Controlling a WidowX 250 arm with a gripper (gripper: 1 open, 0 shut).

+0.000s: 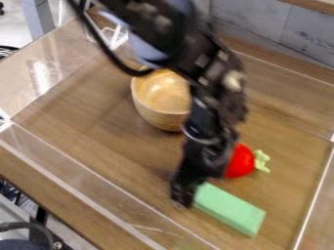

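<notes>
A black gripper (188, 186) is low over the wooden table at the left end of a light green block (229, 210), its fingertips at that end. The fingers are blurred, and whether they grip the block is hard to see. A red pepper-like object (240, 162) with a green stem lies behind the block, partly hidden by the gripper. A wooden bowl (154, 103) stands behind the arm, partly covered by it.
The table's left half (78, 117) is clear. Grey panels (274, 39) stand along the back. Clear plastic edging runs along the front left and right edges.
</notes>
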